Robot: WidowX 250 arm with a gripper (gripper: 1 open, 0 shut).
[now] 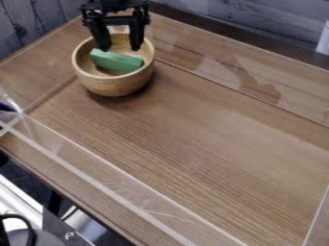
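Note:
A wooden bowl (113, 81) sits at the upper left of the table, with a green block (115, 61) lying inside it. The black gripper (119, 43) reaches down from the top over the back of the bowl, its two fingers apart and open just above the block. Nothing shows held between them.
The wooden tabletop (206, 144) is clear across the middle and right. A strip of clear tape runs along its lower left edge. Dark objects stand off the table at the lower left, and a wall is behind at the top.

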